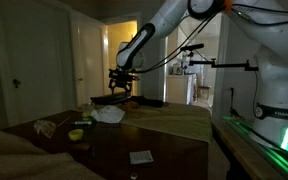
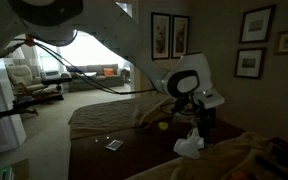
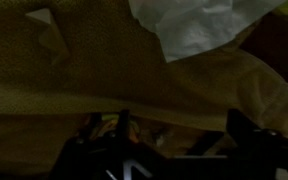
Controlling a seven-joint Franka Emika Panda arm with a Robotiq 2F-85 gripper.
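Note:
My gripper stands open, its two dark fingers wide apart at the bottom of the wrist view with nothing visibly held between them. In the first exterior view the gripper (image 1: 121, 88) hangs above the back of the table. A crumpled white cloth or paper (image 1: 108, 115) lies below it and slightly to the left. From the second exterior view, the white piece (image 2: 189, 145) is beneath the dark gripper (image 2: 206, 122). At the top of the wrist view, the white piece (image 3: 196, 22) shows apart from the fingers.
Brown cloth (image 3: 104, 75) spreads under the gripper, with dim clutter between the fingers that is too dark to name. A yellow-green bowl (image 1: 76, 134) sits at left on the dark table. A small white card (image 1: 141, 157) lies near the front, with bare table around it.

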